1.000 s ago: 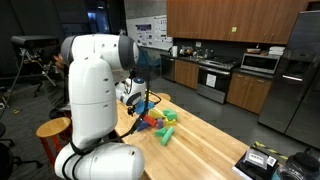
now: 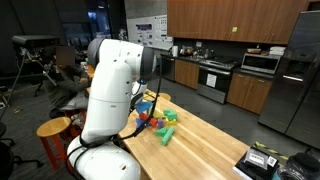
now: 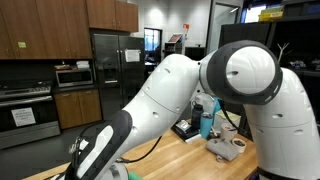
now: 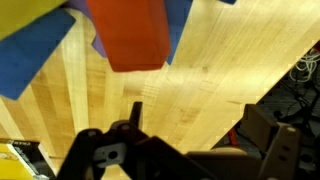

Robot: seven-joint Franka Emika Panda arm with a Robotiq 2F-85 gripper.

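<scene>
Over the wooden table, my gripper stands open with bare wood between its fingers. An orange-red block [image 4: 133, 35] lies just beyond the fingertips at the top of the wrist view, outside the fingers. A blue piece [image 4: 20, 72] lies at the upper left of that view, beside a yellow piece cut off by the frame's edge. In exterior view 1 the arm reaches over a cluster of coloured blocks, with green blocks [image 2: 168, 133] on its near right side. The cluster is partly hidden by the arm.
The wooden table [image 2: 205, 150] has a wide clear stretch to the right. Dark boxed items [image 2: 258, 162] stand at its far right end. A blue container [image 3: 207, 126] and a grey object [image 3: 226, 147] sit on the table in exterior view 2. An orange stool [image 2: 54, 127] stands beside the table.
In exterior view 1 the arm has shifted to the right and now hides most of its gripper end. More blue shows near it now. The blocks to its right look unmoved.
</scene>
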